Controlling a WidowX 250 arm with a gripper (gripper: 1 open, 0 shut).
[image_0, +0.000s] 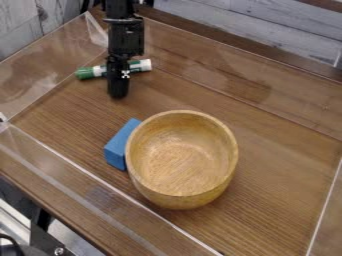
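Note:
My black gripper (118, 80) reaches down to the wooden table at the upper left, its tip low beside a green and white cylindrical object (90, 72) that lies behind it and sticks out on both sides. The gripper looks narrow and dark; the frame is too small to show what, if anything, is between its fingers.
A large round wooden bowl (182, 158) stands at the lower middle, with a blue block (123, 140) against its left side. The right and upper middle of the table (267, 90) are clear. A pale edge runs along the left.

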